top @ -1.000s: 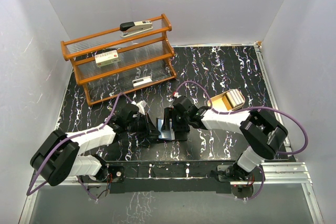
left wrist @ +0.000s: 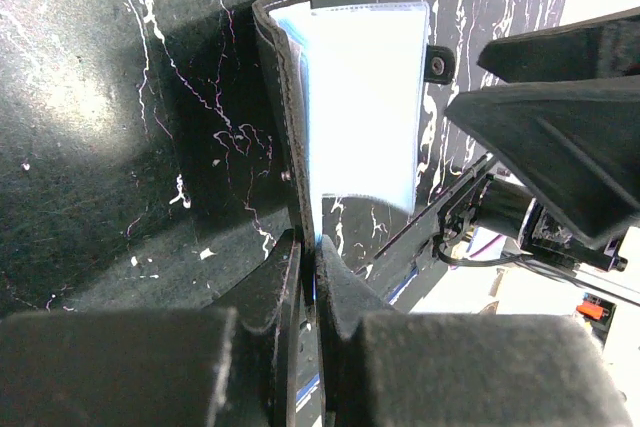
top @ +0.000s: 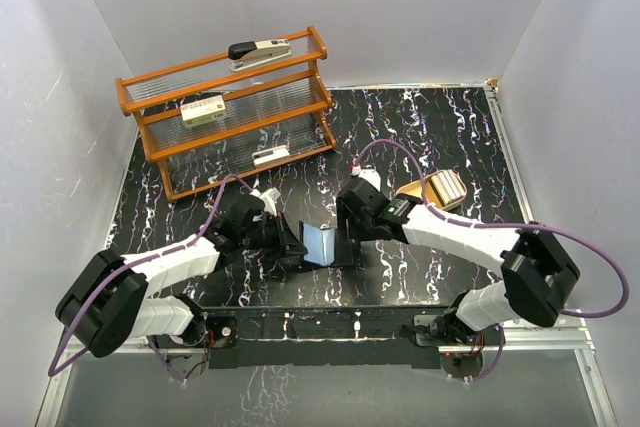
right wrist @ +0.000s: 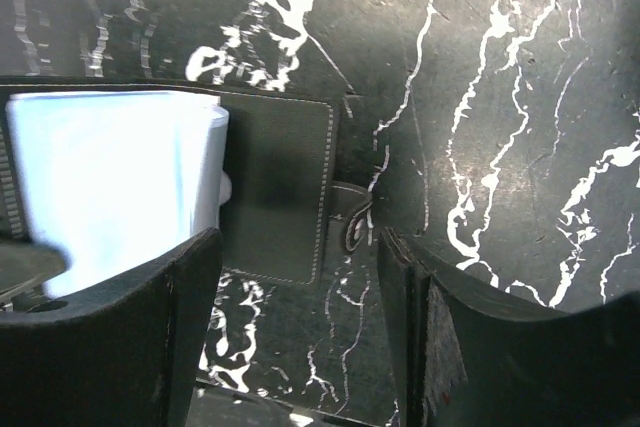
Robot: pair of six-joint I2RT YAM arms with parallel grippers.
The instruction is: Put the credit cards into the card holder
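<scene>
The black card holder [top: 345,251] lies spread on the table, its pale clear sleeves [top: 320,244] showing between its covers. In the left wrist view, the holder's near cover edge [left wrist: 287,97] stands up and runs down between the fingertips of my left gripper, which is shut on it. In the right wrist view, my right gripper is open above the right cover [right wrist: 280,187], with no object held between its fingers. A snap strap [right wrist: 352,212] juts from that cover's side. The cards [top: 447,187] appear as a pale stack in a tan box at the right.
The tan box [top: 412,189] sits behind my right arm. A wooden rack [top: 230,127] with a stapler [top: 259,52] and a small box [top: 203,110] fills the back left. Bare marbled table lies in front of the rack.
My right gripper has moved right, off the pale sleeves, and its fingers have parted. The right cover of the holder shows more now. The left arm stays in place.
</scene>
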